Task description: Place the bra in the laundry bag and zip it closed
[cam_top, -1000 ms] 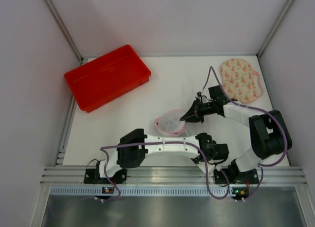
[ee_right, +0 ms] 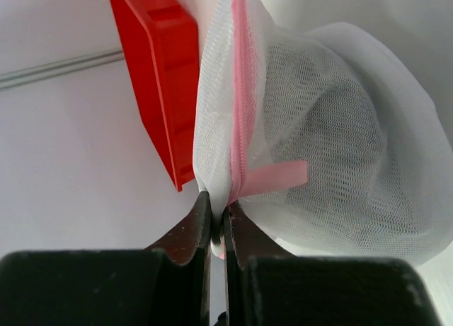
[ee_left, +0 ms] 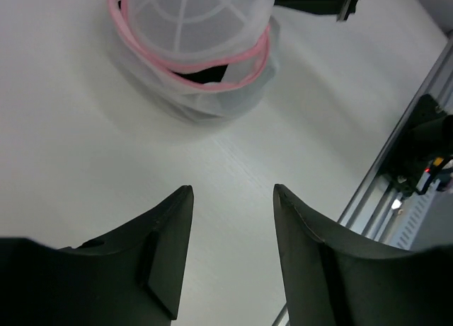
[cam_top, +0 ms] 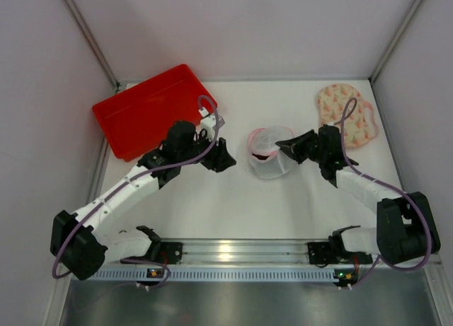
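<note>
The white mesh laundry bag [cam_top: 272,167] with pink trim lies near the table's middle, its mouth gaping toward the left. Something black, likely the bra [ee_left: 209,74], shows inside the opening; most of it is hidden by the mesh. My right gripper is shut on the bag's edge beside the pink trim, at the bag's right side in the top view. To the left of the bag, my left gripper hangs apart from it over bare table, its fingers [ee_left: 177,227] parted with nothing between.
A red bin [cam_top: 156,114] stands at the back left. At the back right lies a patterned bag [cam_top: 347,114] with a pink handle. Bare white table [cam_top: 205,206] surrounds the laundry bag in front and behind.
My left arm has swung from the front of the table, past the bag, to its left. The right gripper has moved right, drawing the bag rightward with it.
</note>
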